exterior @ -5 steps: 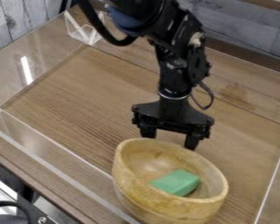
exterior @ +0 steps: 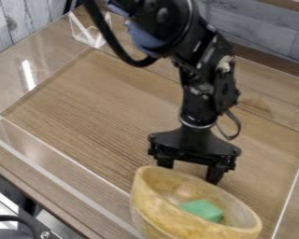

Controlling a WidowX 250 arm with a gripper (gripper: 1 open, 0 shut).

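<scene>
My black gripper [exterior: 193, 161] is low over the wooden table, open, just behind a tan bowl [exterior: 163, 201] at the bottom of the view. A green block [exterior: 205, 209] lies inside the bowl. The gripper's fingertips are close to the bowl's back rim; I cannot tell whether they touch it.
The wooden table [exterior: 90, 112] is clear to the left and at the back right. A white clip-like object [exterior: 90, 28] stands at the back left edge. The table's left edge runs down to the lower left.
The bowl has shifted right and toward the bottom of the view over the last second, with the green block in it. My gripper has moved slightly right and down.
</scene>
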